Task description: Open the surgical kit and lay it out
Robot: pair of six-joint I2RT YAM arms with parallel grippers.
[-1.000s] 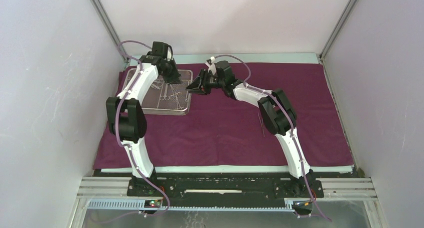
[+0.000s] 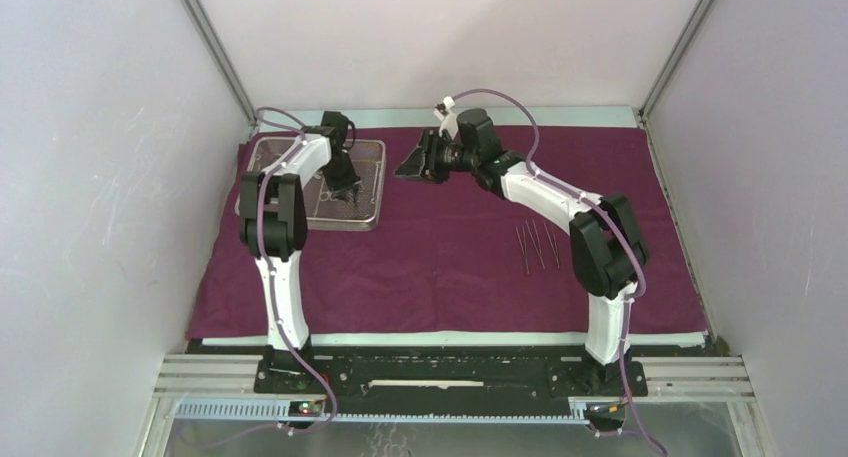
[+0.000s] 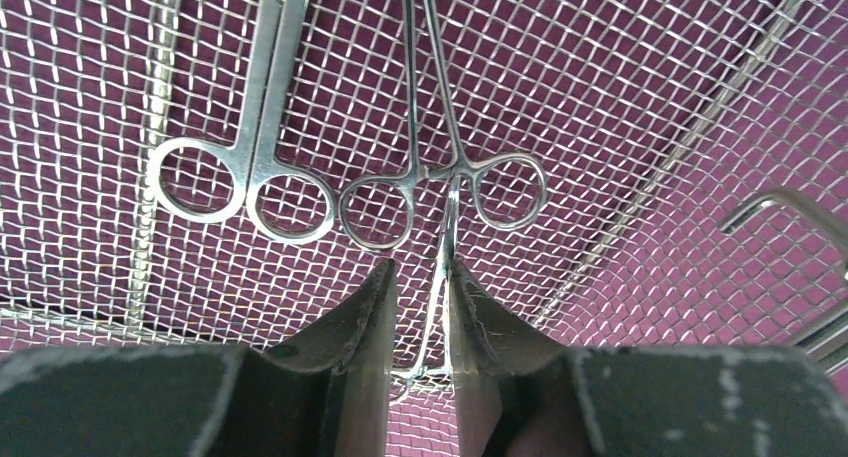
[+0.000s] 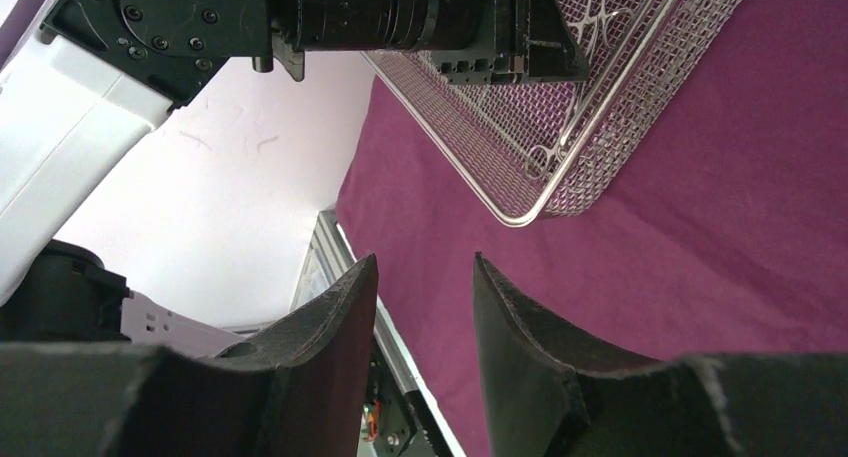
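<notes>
The mesh tray sits at the back left of the maroon cloth with steel instruments inside. In the left wrist view, two ringed instruments lie side by side: thick-handled scissors and a slimmer clamp. Another slim instrument runs down between the fingers of my left gripper, which is open low over the tray. Whether either finger touches it I cannot tell. My right gripper is open and empty over the cloth, right of the tray. Several thin instruments lie apart on the cloth at right.
A bent metal rod shows at the right edge of the left wrist view. The maroon cloth is bare across the middle and front. My left arm reaches over the tray's side.
My left gripper has come toward the front of the tray, now covering the ringed handles. The right arm has drawn back to the right, away from the tray, uncovering more instruments on the cloth.
</notes>
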